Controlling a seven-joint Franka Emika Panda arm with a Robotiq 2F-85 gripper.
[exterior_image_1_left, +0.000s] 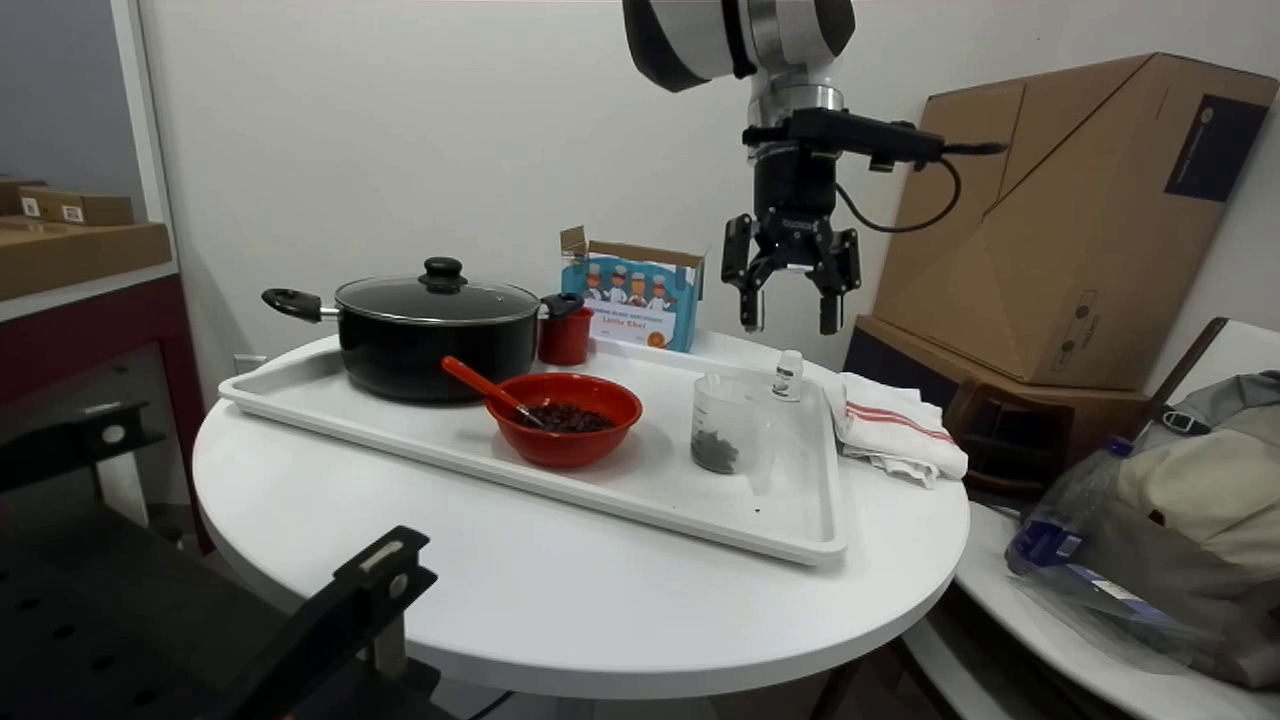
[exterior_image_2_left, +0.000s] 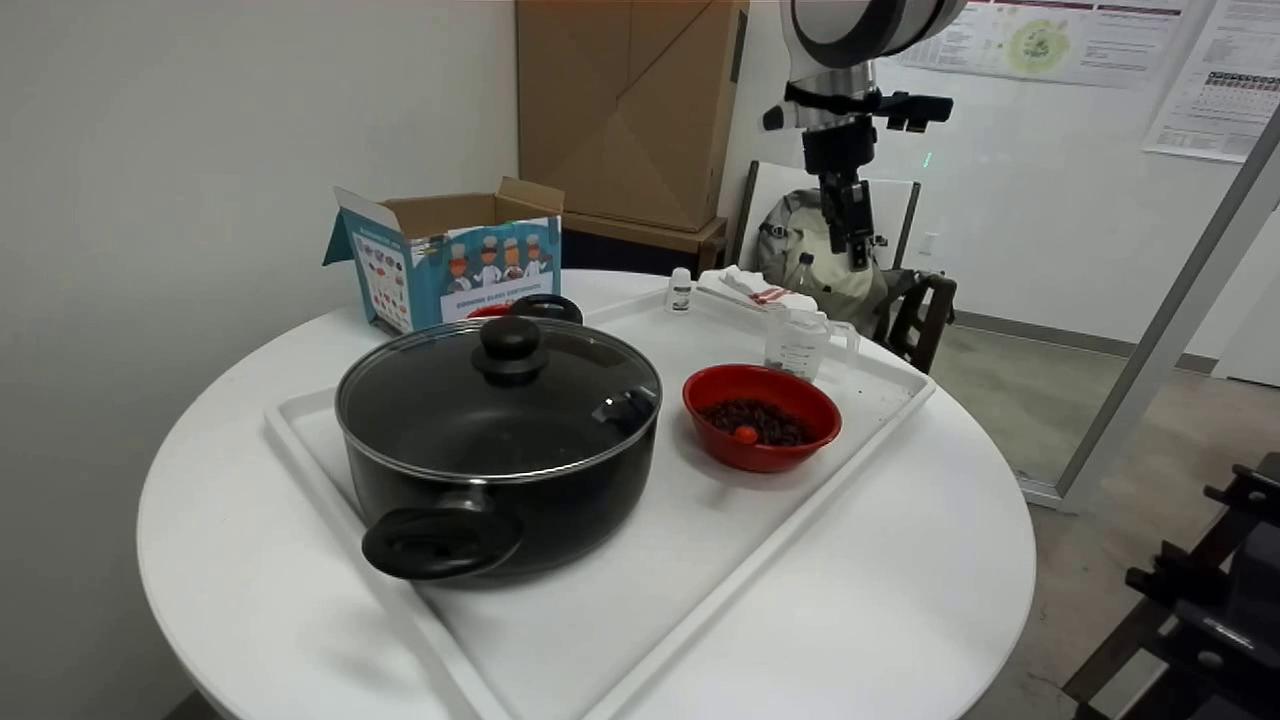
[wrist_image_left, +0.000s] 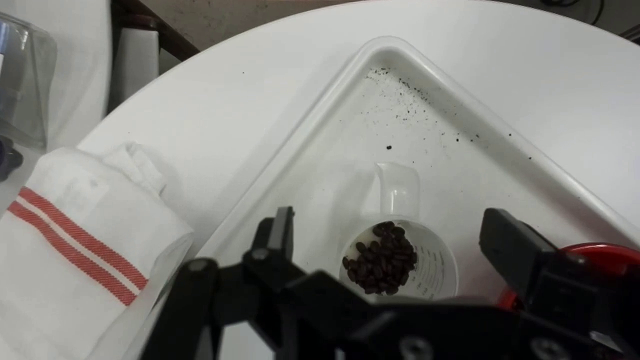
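My gripper hangs in the air above the right end of the tray, its fingers wide apart with nothing between them. Below it in the wrist view stands a clear measuring cup with dark beans in its bottom and its handle pointing up the picture. Left of the cup in exterior view 1, a red bowl holds more dark beans and a red-handled spoon. A black lidded pot occupies the tray's other end. All of these rest on the white tray.
A small white bottle stands behind the cup. Beside the tray lies a folded white towel with red stripes. A red cup and a blue picture box are behind the pot. The table's front is clear.
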